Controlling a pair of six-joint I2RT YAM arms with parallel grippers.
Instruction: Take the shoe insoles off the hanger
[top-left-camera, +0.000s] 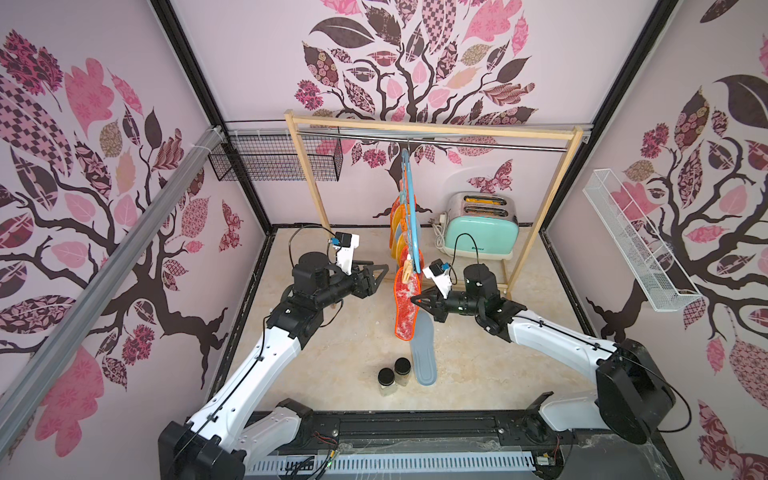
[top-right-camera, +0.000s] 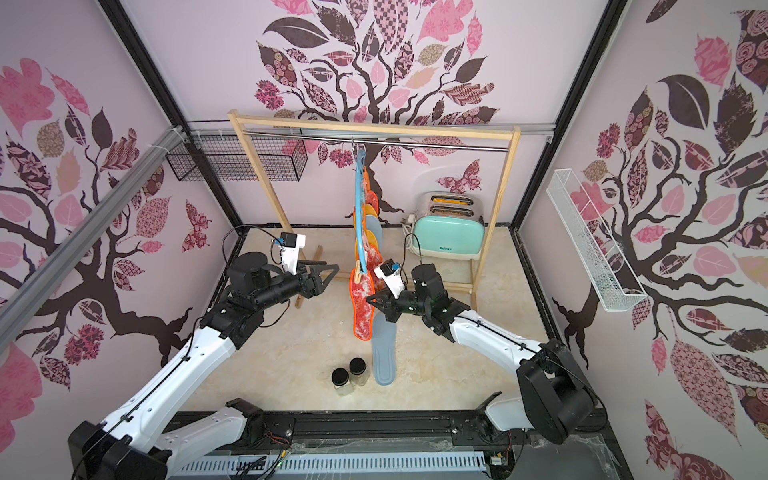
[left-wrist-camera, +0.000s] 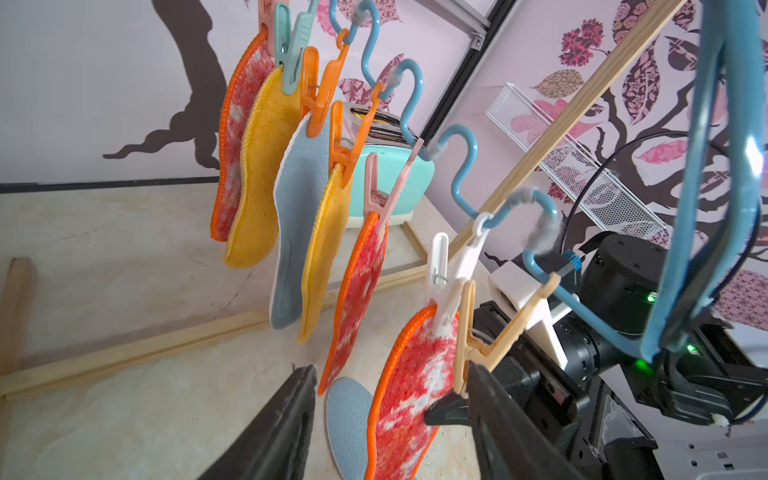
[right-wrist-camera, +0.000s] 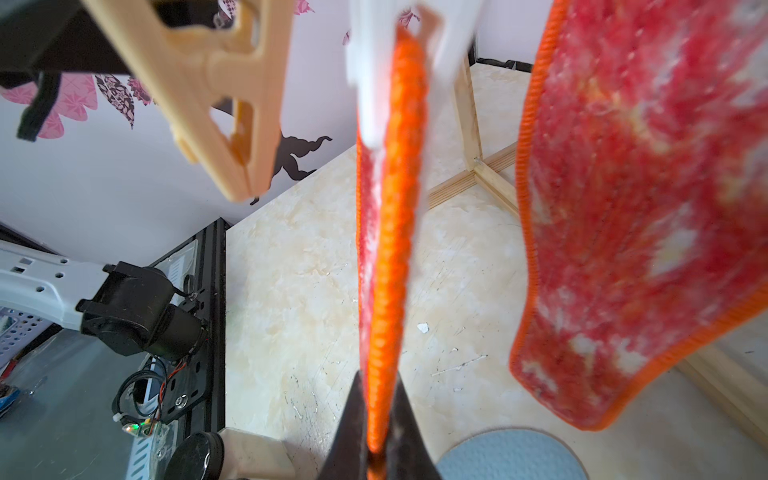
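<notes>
A blue hanger (top-left-camera: 409, 216) carries several insoles on clothespins, in red, yellow and grey-blue. The nearest one, a red insole with an orange rim (left-wrist-camera: 412, 392), hangs from a white clothespin (left-wrist-camera: 449, 280). Its edge runs between the fingers of my right gripper (top-left-camera: 415, 301), which is shut on it. Beside that pin, an empty tan clothespin (left-wrist-camera: 496, 336) hangs from the hanger. My left gripper (top-left-camera: 379, 277) stands left of the hanger, its fingers (left-wrist-camera: 280, 428) apart and nothing held between them. A grey-blue insole (top-left-camera: 425, 364) lies flat on the table below.
Two black-lidded jars (top-left-camera: 387, 377) stand near the table's front, left of the lying insole. A mint toaster (top-left-camera: 481, 225) sits at the back right. The wooden rack's post (top-left-camera: 310, 176) rises behind my left arm. Much of the table's left and right is bare.
</notes>
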